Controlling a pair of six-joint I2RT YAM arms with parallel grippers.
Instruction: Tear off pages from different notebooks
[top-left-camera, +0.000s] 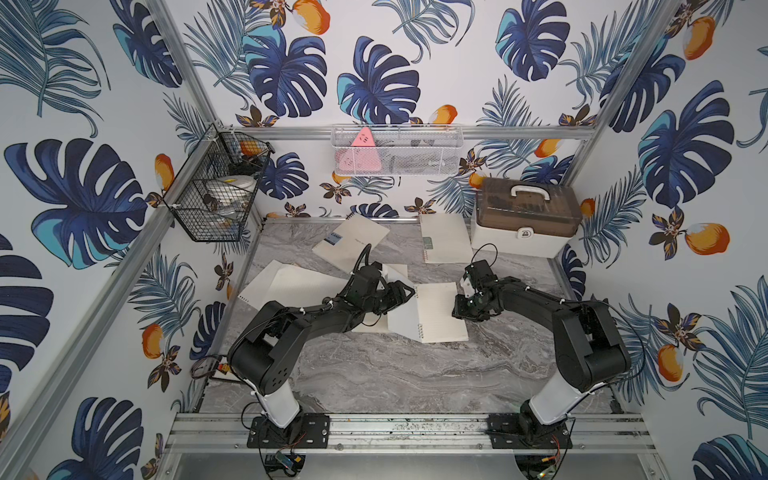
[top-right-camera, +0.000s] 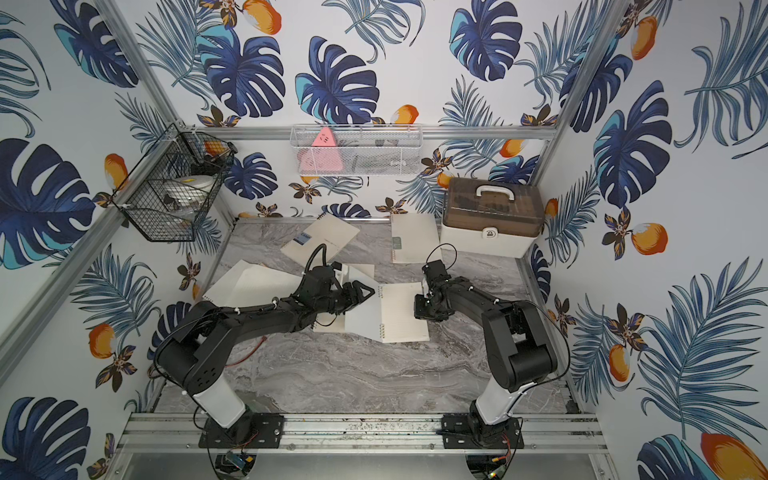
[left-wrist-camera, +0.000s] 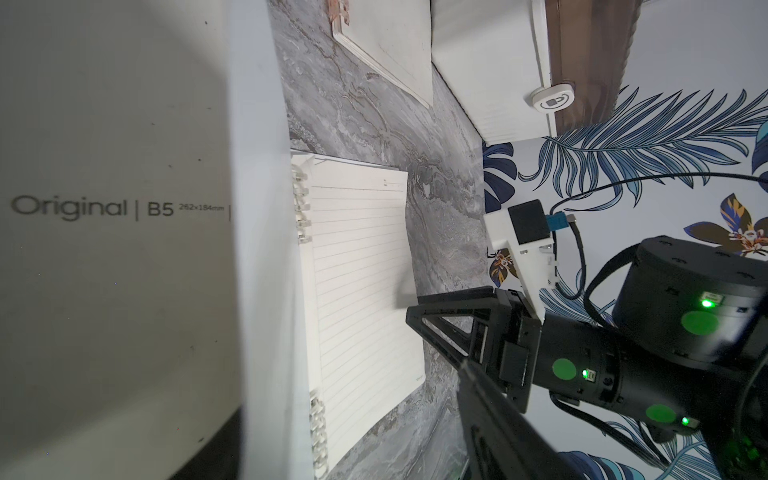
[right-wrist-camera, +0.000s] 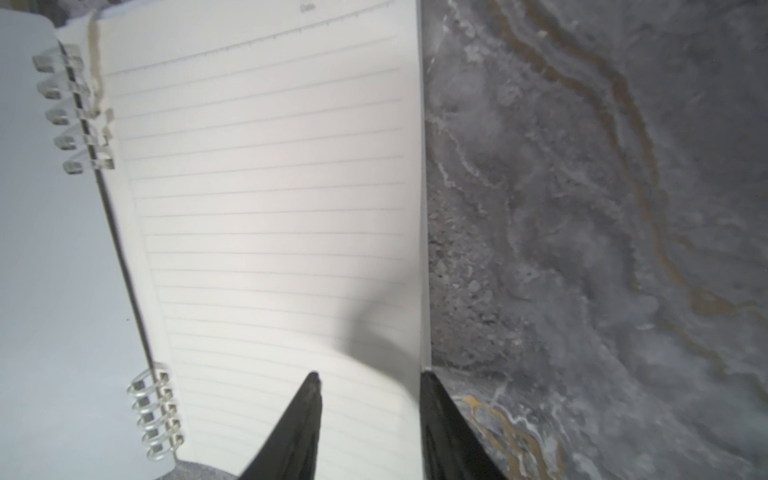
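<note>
An open spiral notebook (top-left-camera: 441, 312) lies in the middle, lined page on the right, coil down its left side. Its plain pale cover (left-wrist-camera: 120, 304) rises in front of my left gripper (top-left-camera: 393, 293), whose blurred fingers flank it in the left wrist view; another notebook, printed "Original B5", lies beneath it. My right gripper is at the page's outer edge, fingertips apart, one over the page and one at the edge, with nothing visibly held.
Other notebooks and loose sheets (top-left-camera: 444, 236) lie behind and to the left (top-left-camera: 272, 284). A storage box (top-left-camera: 524, 232) stands at back right, a wire basket (top-left-camera: 224, 200) hangs left. The front of the table (top-left-camera: 400, 376) is clear.
</note>
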